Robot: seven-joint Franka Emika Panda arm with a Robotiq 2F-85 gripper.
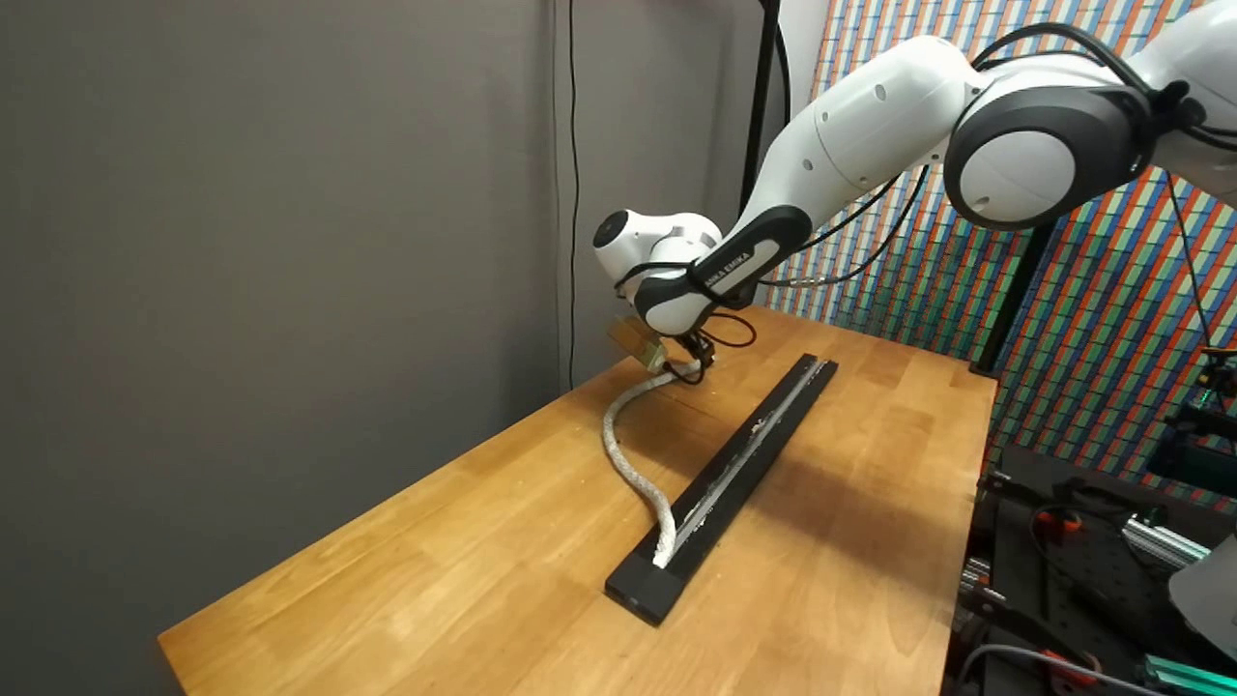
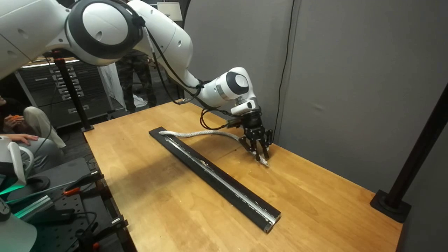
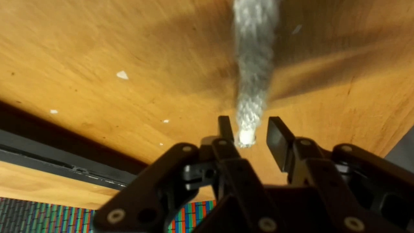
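Observation:
A pale grey-white rope (image 1: 618, 454) has one end on the near end of a long black bar (image 1: 742, 464) with a light groove along its top. From there the rope curves over the table to my gripper (image 2: 262, 156). In the wrist view the rope's free white tip (image 3: 246, 136) lies between the two fingertips, closer to the left one. A clear gap shows between the rope and the right finger, so my gripper is open. The fingers point down, low over the wood.
The wooden table (image 1: 487, 557) is bare apart from the bar, the rope and small white flecks. A grey wall (image 2: 344, 92) stands close behind the gripper. At the table's corner rises a black post (image 2: 392, 201). Black cables (image 2: 210, 119) loop beside the wrist.

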